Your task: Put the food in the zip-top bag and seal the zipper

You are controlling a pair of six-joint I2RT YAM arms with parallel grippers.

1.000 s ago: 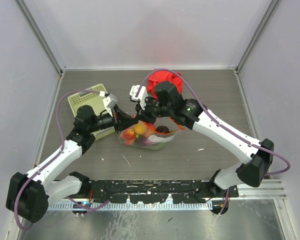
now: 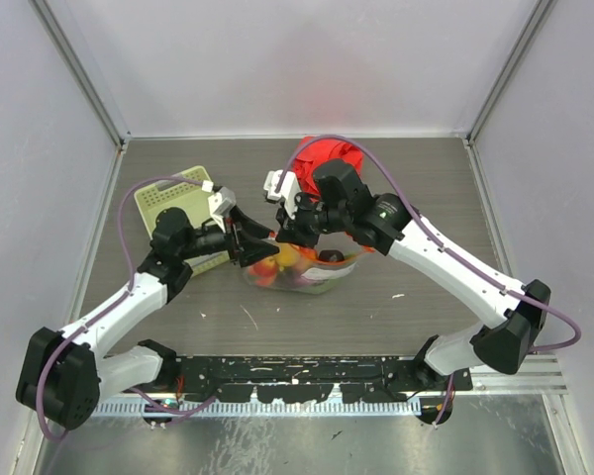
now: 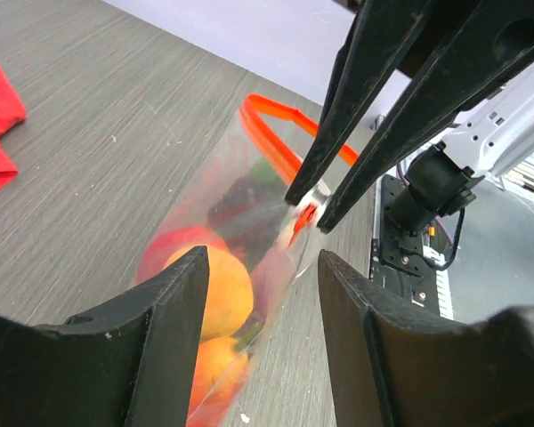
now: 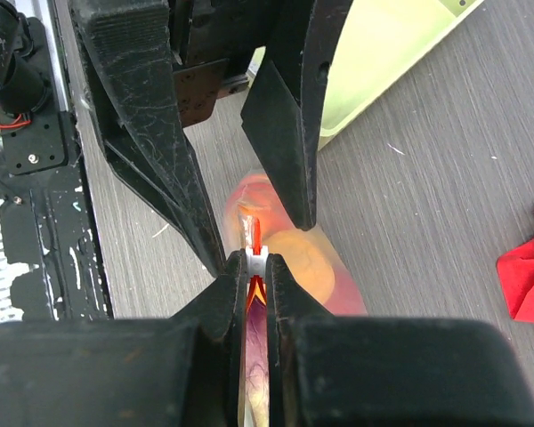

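The clear bag (image 2: pixel 297 272) with orange zipper edge lies mid-table holding round orange, yellow and red food and some darker pieces. My left gripper (image 2: pixel 252 240) stands open at the bag's left end, beside the zipper. My right gripper (image 2: pixel 295 230) is just right of it; in the right wrist view its fingertips are close together on the white slider (image 4: pixel 256 261) of the orange zipper. In the left wrist view the yellow food (image 3: pixel 227 294) shows through the plastic, below the right gripper's fingers.
A pale green basket (image 2: pixel 163 198) stands at the back left, behind the left arm. A red cloth (image 2: pixel 327 148) lies at the back, behind the right arm. Bare table surrounds the bag at front and right.
Both grippers and the bag have moved slightly to the right in the top view, my right gripper also a little toward the front.
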